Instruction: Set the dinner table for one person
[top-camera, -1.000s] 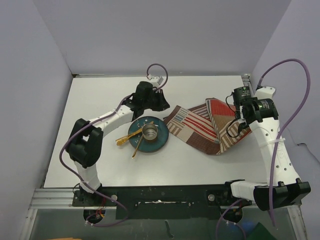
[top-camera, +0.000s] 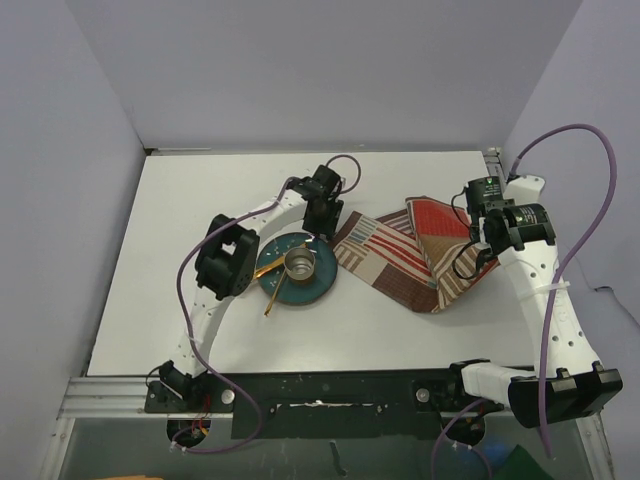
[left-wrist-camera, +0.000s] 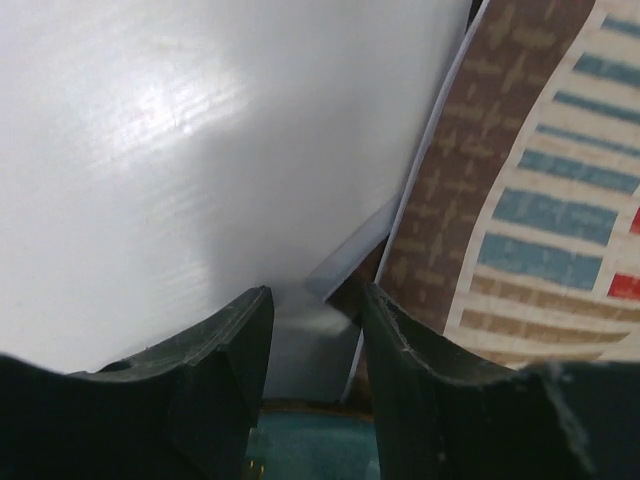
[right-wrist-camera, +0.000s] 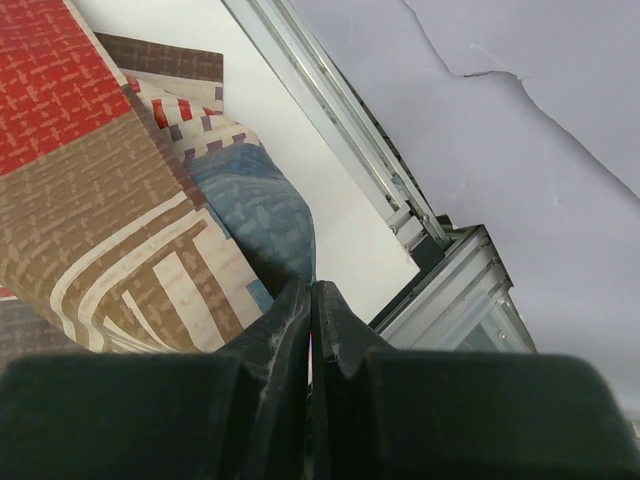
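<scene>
A striped cloth placemat (top-camera: 385, 260) lies spread at the middle, its right part (top-camera: 440, 235) folded and bunched. My left gripper is open at the mat's left end. In the left wrist view, a dark corner of the cloth (left-wrist-camera: 362, 280) shows just beyond the gap, near the right finger. My right gripper is shut at the bunched blue underside (right-wrist-camera: 255, 200); whether a thin edge is pinched at the tips, I cannot tell. Left of the mat sits a teal plate (top-camera: 318, 288), bearing a metal cup (top-camera: 299, 264) and gold cutlery (top-camera: 274, 294).
White tabletop (top-camera: 160, 230) is bare at the far left and along the front. A metal rail (right-wrist-camera: 340, 100) runs along the table's right edge. The plate's rim is close to the mat's left end.
My left gripper has come forward to the mat's left end. The right arm has barely moved; plate and cup stay put.
</scene>
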